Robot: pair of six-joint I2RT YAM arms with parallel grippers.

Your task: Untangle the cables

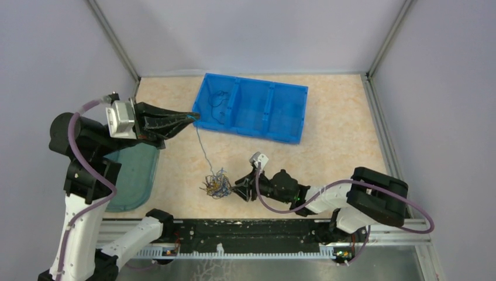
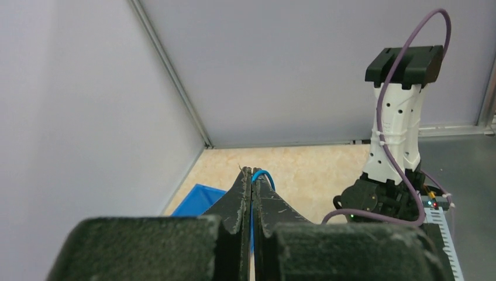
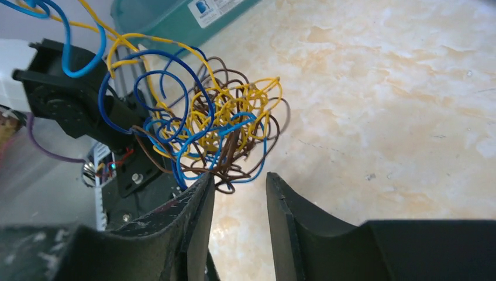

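Note:
A tangle of blue, yellow and brown cables (image 1: 217, 185) hangs low over the table, seen large in the right wrist view. My left gripper (image 1: 192, 117) is raised at the blue bin's front left, shut on a light blue cable (image 2: 263, 174) that runs down to the tangle. My right gripper (image 1: 240, 187) is at the tangle's right side, its fingers parted; in the right wrist view the brown strands lie just beyond the gap between them, and whether any are inside is unclear.
A three-compartment blue bin (image 1: 283, 111) stands at the back, with a dark cable in its left compartment. A teal tray (image 1: 134, 181) is at the left, partly under the left arm. The table's right side is clear.

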